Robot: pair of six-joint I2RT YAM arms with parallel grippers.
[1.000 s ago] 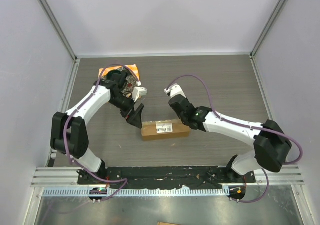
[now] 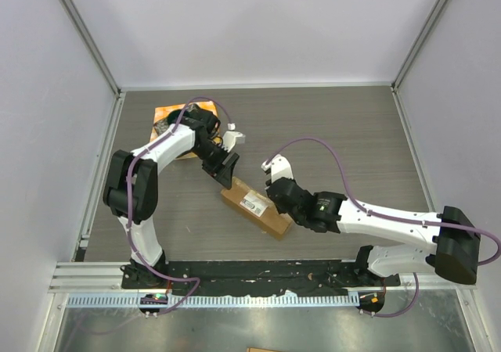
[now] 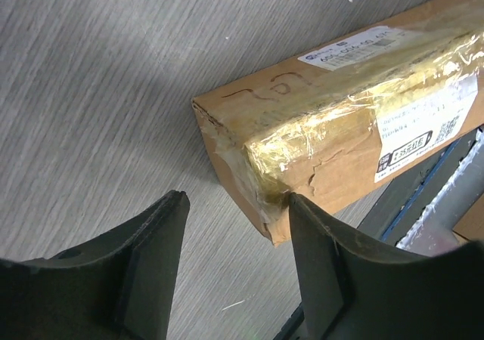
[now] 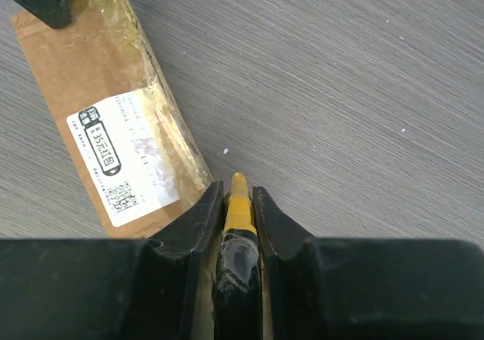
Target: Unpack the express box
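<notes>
A brown taped cardboard box (image 2: 270,220) with a white label lies slanted on the table in the top view. My left gripper is partly open at the box's left end; one of its fingers (image 3: 306,227) touches that end, the other stands apart over bare table. Between the fingers of my right gripper, shut on it, is a yellow and black tool (image 4: 240,213) that looks like a box cutter. Its tip is beside the taped edge of the box (image 4: 113,128) in the right wrist view. Whether the blade touches the tape is hidden.
An orange-edged container (image 2: 161,114) with dark items stands at the back left, partly behind the left arm. The table is otherwise clear at the back and right. Purple cables loop above both arms.
In the top view the box has turned clockwise, its right end now nearer the table's front edge. My left gripper has moved right along with its arm; the right arm has shifted slightly.
</notes>
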